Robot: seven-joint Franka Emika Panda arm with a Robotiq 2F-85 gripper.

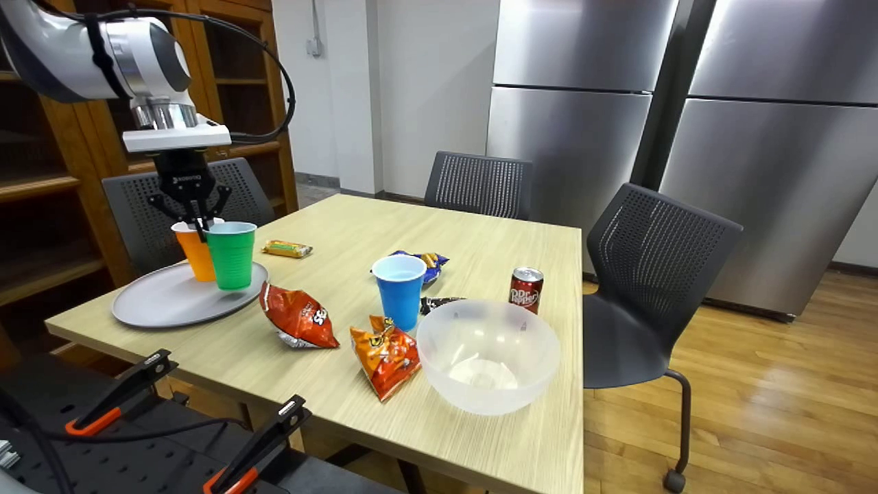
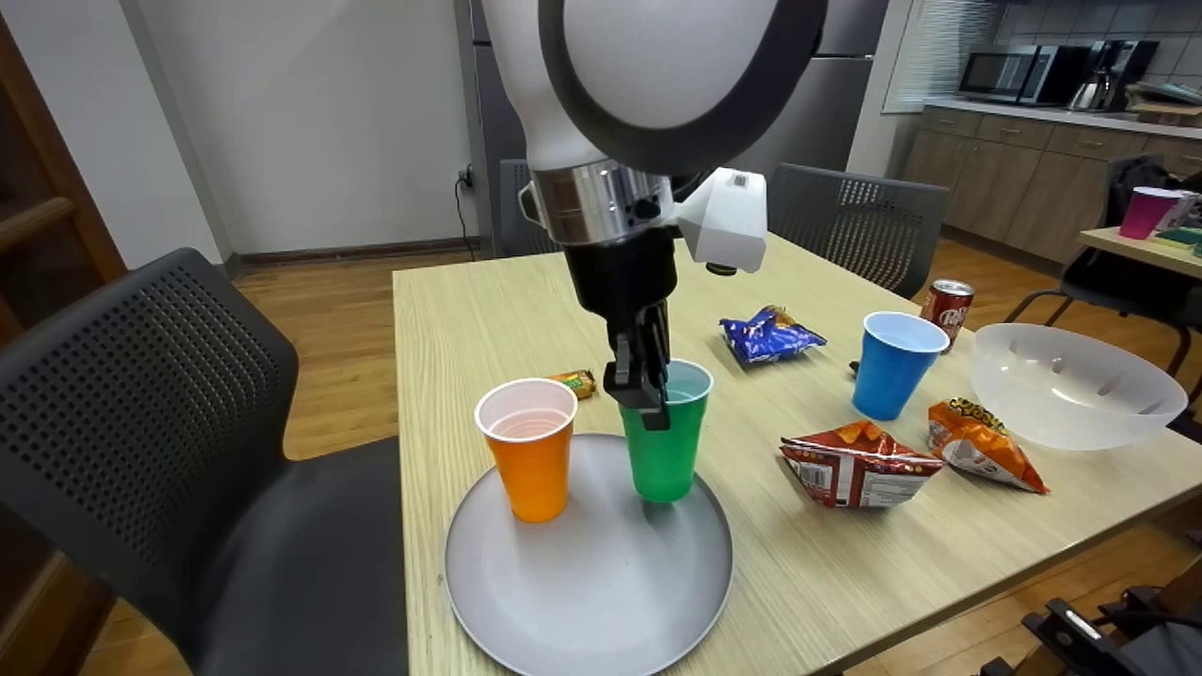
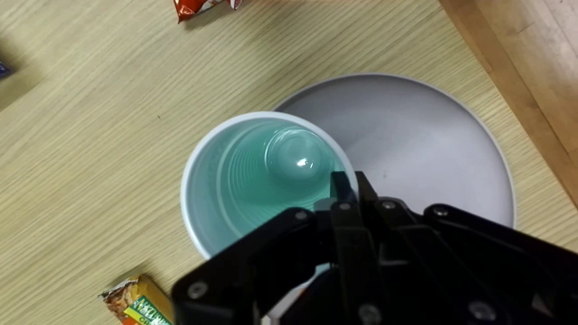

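My gripper is shut on the rim of a green cup, one finger inside the wall and one outside. The cup is upright over the right part of the grey plate; whether its base touches the plate I cannot tell. Beside it an orange cup stands on the plate, a little apart from the green one. In the wrist view the green cup looks empty, and the arm hides the orange cup almost entirely. A blue cup stands farther along the table.
A red chip bag lies just off the plate, and a small yellow-wrapped bar lies behind. Farther off are an orange bag, a blue bag, a clear bowl and a soda can. The plate's front part is bare.
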